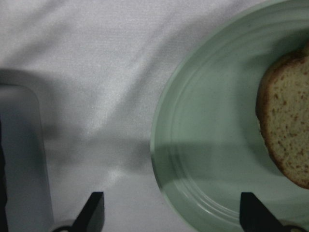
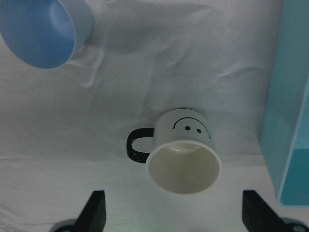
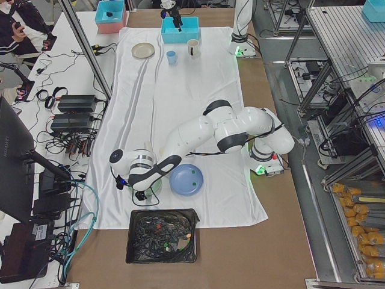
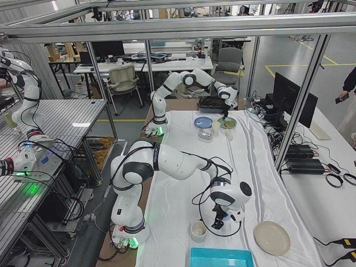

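In the left wrist view a green plate (image 1: 207, 145) holds a slice of bread (image 1: 285, 116); my left gripper is open above the plate's edge, nothing between its fingers. In the right wrist view my right gripper is open above a white smiley mug (image 2: 181, 154) with a black handle, lying between a blue cup (image 2: 43, 34) and a blue bin (image 2: 285, 106). A blue plate (image 3: 186, 179) sits beside the green one, mostly hidden by my left arm in the left camera view.
A black lined tray (image 3: 161, 236) is beyond the plates at the near end. A cream plate (image 4: 271, 238) lies near the mug. The middle of the white cloth (image 3: 180, 90) is largely clear.
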